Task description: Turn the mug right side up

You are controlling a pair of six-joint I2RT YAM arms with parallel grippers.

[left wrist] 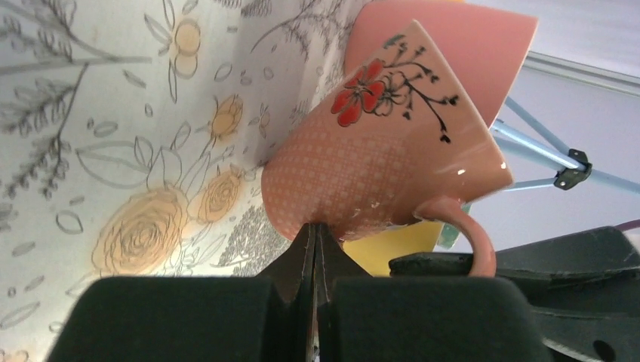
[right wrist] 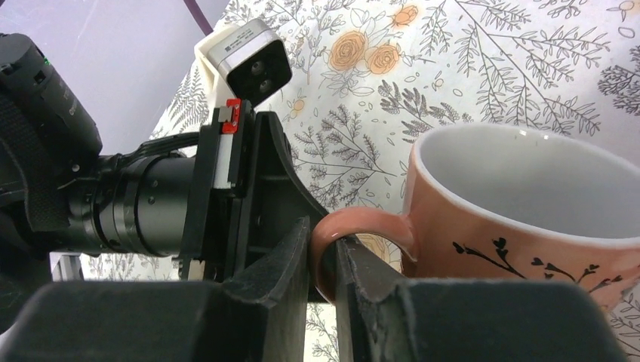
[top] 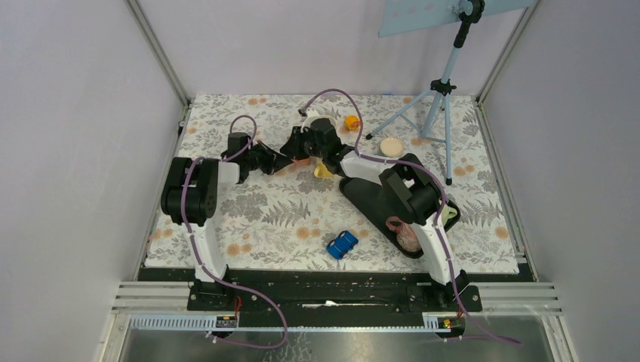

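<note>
The pink mug point(left wrist: 370, 158) with a red flower lies tilted in the left wrist view; in the right wrist view the mug point(right wrist: 513, 256) shows its white inside and its handle point(right wrist: 361, 219). My right gripper is shut on that handle. My left gripper is shut with nothing visible between its fingers, its tips at the mug's lower side. In the top view both grippers meet above the upper middle of the mat, largely hiding the mug.
A second pink object point(left wrist: 453, 38) is behind the mug. A yellow piece point(top: 322, 172), an orange object point(top: 352, 121), a beige disc point(top: 392, 147), a black tray point(top: 362, 204), a blue toy car point(top: 342, 244) and a tripod point(top: 445, 90) stand around. The left front is clear.
</note>
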